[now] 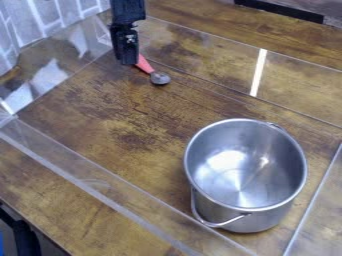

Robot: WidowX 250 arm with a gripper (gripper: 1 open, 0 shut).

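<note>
My black gripper [128, 52] hangs at the top left, over the far left part of the wooden work area. Just below and to its right lies a ladle or spoon with a red handle [143, 64] and a round metal head [159, 78], reaching up toward the fingers. Whether the fingers are shut on the handle is unclear at this size. A large steel pot [245, 166] with a wire handle stands at the lower right.
Clear plastic walls [94, 185] border the wooden surface [127, 130]. The middle of the surface between the utensil and the pot is clear. A white strip [258, 72] marks the back right.
</note>
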